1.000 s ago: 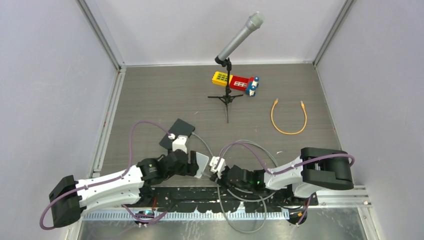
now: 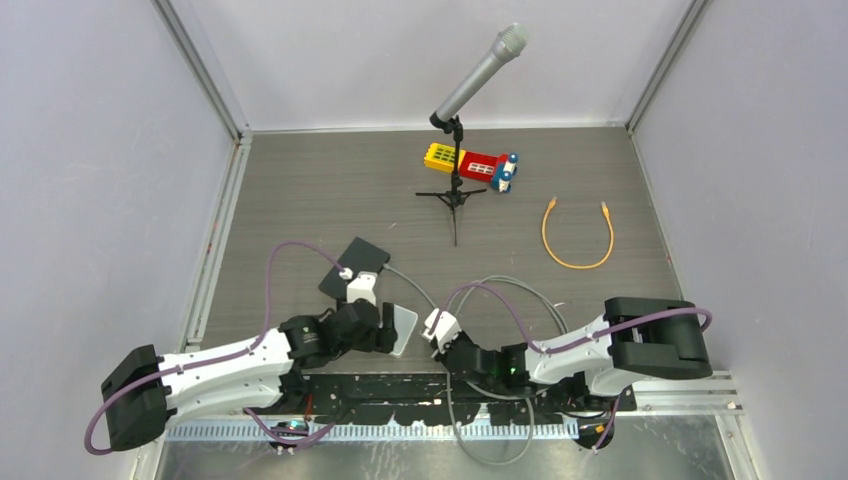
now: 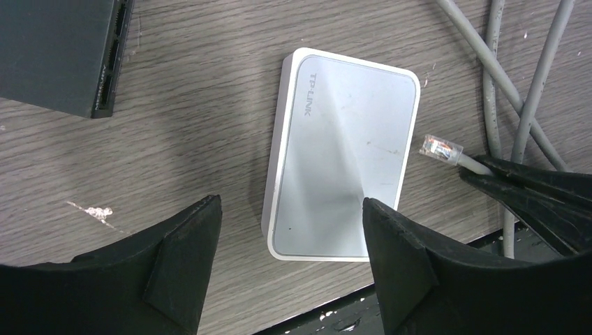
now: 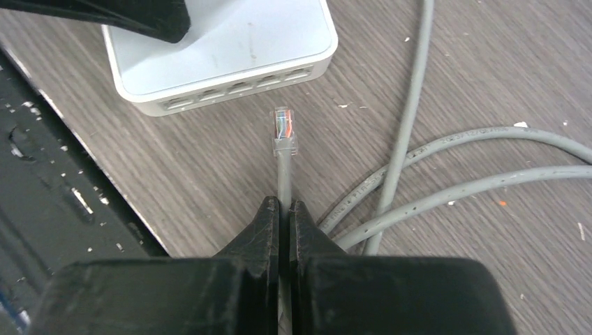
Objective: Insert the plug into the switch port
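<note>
The white switch (image 3: 342, 160) lies flat on the table. A row of ports shows along its side wall (image 4: 237, 87) in the right wrist view. My left gripper is part open above the switch's near end, its fingers apart with nothing clasped between them. Just behind a clear plug (image 4: 284, 132), my right gripper is shut on the grey cable (image 4: 284, 174). The plug points toward the ported side, with a small gap between them. In the left wrist view the right fingers (image 3: 537, 188) appear at the right.
A black box (image 2: 354, 267) lies behind the switch. Loops of grey cable (image 4: 482, 185) spread over the table beside my right gripper. Further back are a yellow cable (image 2: 578, 266), toy bricks (image 2: 478, 166) and a microphone on a stand (image 2: 480, 78).
My right gripper has shifted slightly to the right, away from the switch, and the cable loops moved with it. The left arm has moved slightly; the switch stays where it was.
</note>
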